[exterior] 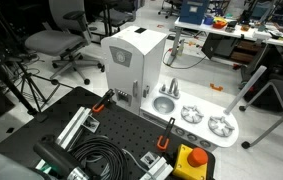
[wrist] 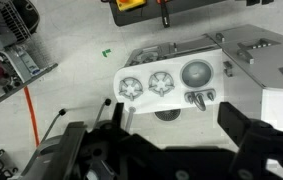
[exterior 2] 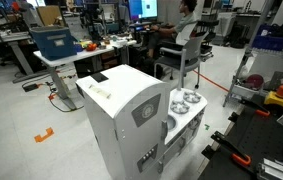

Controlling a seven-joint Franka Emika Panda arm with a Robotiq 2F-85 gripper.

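Note:
In the wrist view my gripper is at the bottom, its dark fingers spread to either side with nothing visible between them. Beyond them lies a white toy kitchen counter (wrist: 147, 104) with two grey burners (wrist: 161, 82), a round sink (wrist: 195, 73) and a silver faucet (wrist: 198, 98). A tall white cabinet (exterior: 136, 58) with a grey handle stands at the sink end. Its door looks closed in the second exterior view. The gripper is clear of the counter. Its fingertips cannot be made out in either exterior view.
The black perforated table (exterior: 116, 135) borders the counter. On it are coiled black cables (exterior: 101, 157), orange-handled clamps (exterior: 164, 141) and a yellow box with a red button (exterior: 195, 158). A chair (exterior: 61, 38) stands behind; open floor (exterior 2: 51, 145) lies beside the cabinet.

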